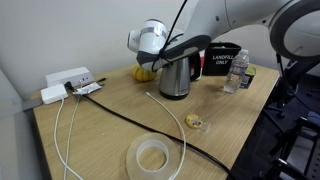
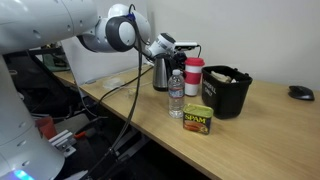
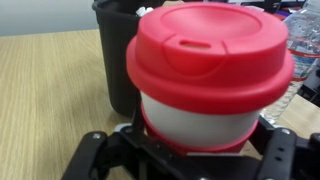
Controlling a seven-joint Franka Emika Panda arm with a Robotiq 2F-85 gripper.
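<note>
A white cup with a red lid [image 3: 210, 60] fills the middle of the wrist view, close in front of my gripper. My black fingers [image 3: 95, 155] are spread wide, one on each side of the cup's lower part. Whether either finger touches it cannot be made out. In exterior view 2 the same red-and-white cup [image 2: 195, 75] stands upright on the table, just left of a black bin. The metal kettle [image 1: 176, 77] hides much of the gripper and cup in exterior view 1.
The black landfill bin [image 1: 221, 59] stands beside the cup. A water bottle [image 2: 176, 92] and a SPAM can [image 2: 197, 119] are nearer the table's edge. A yellow-orange pumpkin-like object [image 1: 145, 73] sits behind the kettle. A tape roll [image 1: 153, 158] and cables lie at the front left.
</note>
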